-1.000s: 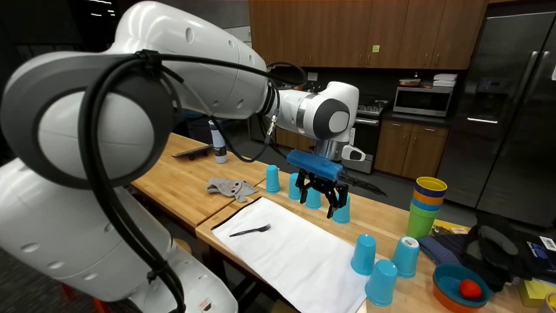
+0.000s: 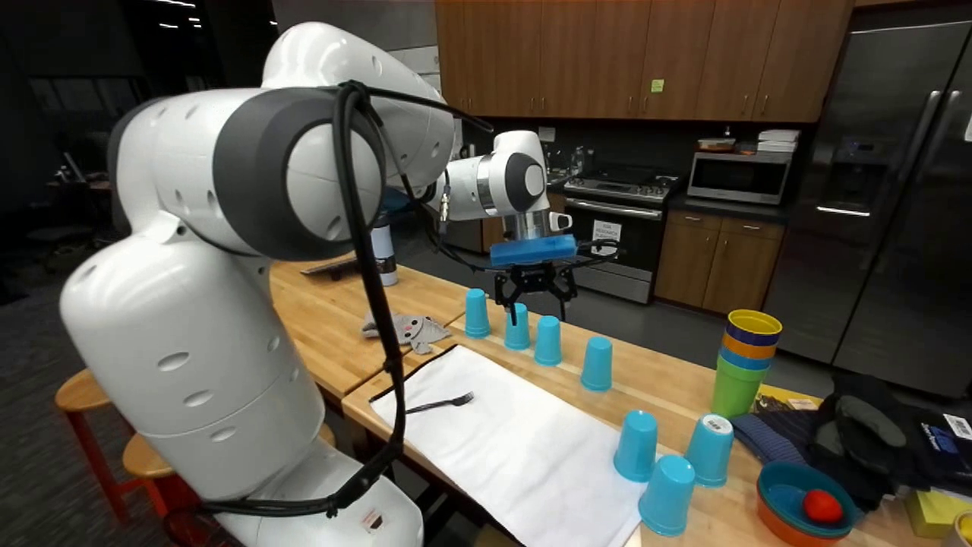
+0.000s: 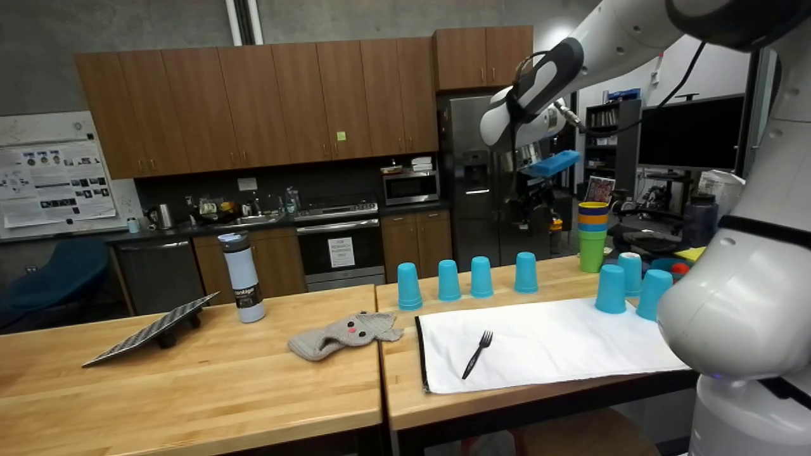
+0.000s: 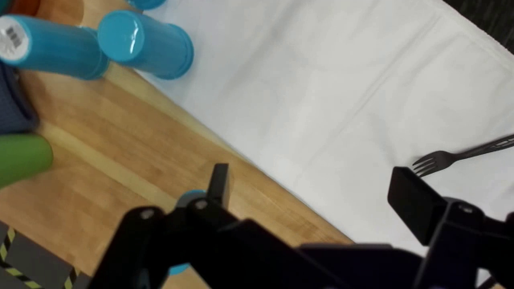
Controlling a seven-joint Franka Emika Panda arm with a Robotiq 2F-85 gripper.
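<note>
My gripper [image 2: 538, 311] hangs above the far side of the table, its fingers spread and nothing held between them. A row of upside-down blue cups stands along the far edge: one at the left end [image 2: 476, 314], two in the middle [image 2: 547, 341] and one at the right [image 2: 597, 364]. Near the right end of the white cloth [image 2: 510, 428] stand three more: a left cup [image 2: 635, 446], a front cup [image 2: 666, 495] and a rear cup [image 2: 708, 450]. A black fork [image 3: 477, 354] lies on the cloth. In the wrist view, the left finger [image 4: 219, 185] partly covers a blue cup below.
Stacked coloured cups [image 2: 743, 364], a teal bowl [image 2: 781, 507] holding a red ball [image 2: 822, 506], and dark gloves [image 2: 856, 428] crowd the right end. A grey cloth toy [image 3: 346, 335], a bottle [image 3: 244, 277] and a tilted panel [image 3: 152, 330] occupy the left table.
In exterior view 1, the arm has drawn up and shifted left, carrying the gripper away from in front of the right cup of the row. The cups look unmoved.
</note>
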